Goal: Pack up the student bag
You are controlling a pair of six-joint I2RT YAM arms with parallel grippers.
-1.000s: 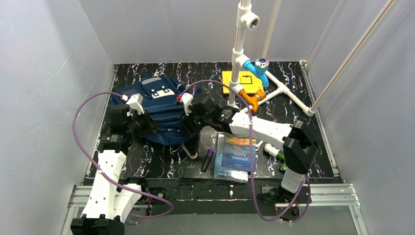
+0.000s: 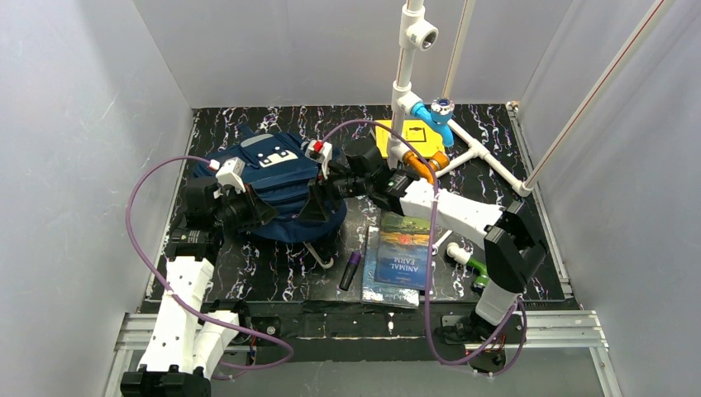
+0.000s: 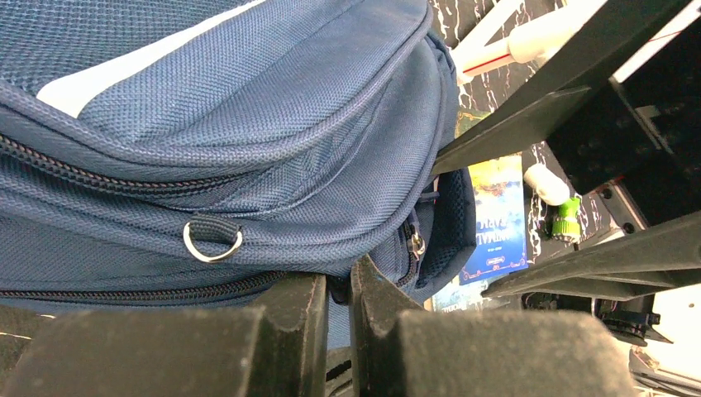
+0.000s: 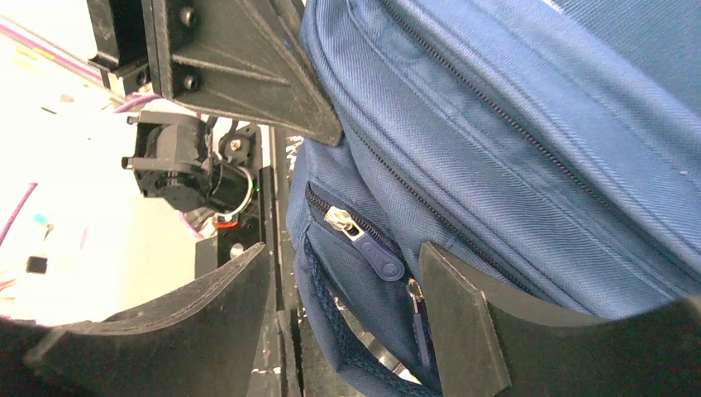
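Note:
A dark blue school bag (image 2: 277, 186) lies at the left of the table. My left gripper is shut on the bag's fabric near its side zipper, a bit of dark material pinched between the tips. In the right wrist view my right gripper stands open in front of the side pocket, nothing held. Between and just above its fingertips hangs a blue zipper pull (image 4: 380, 258); a second zipper pull (image 4: 420, 327) hangs lower, beside the right finger. Two stacked books (image 2: 402, 256) and a purple-capped marker (image 2: 350, 270) lie at the front.
A white pipe stand (image 2: 399, 91) with a blue tap (image 2: 438, 120) and an orange fitting (image 2: 426, 165) rises behind the right arm. Something yellow and flat (image 2: 422, 136) lies at its foot. A green and white pipe piece (image 2: 471, 260) sits near the right arm's base.
My right gripper has turned and moved along the bag. The left gripper keeps its grip, shifting slightly.

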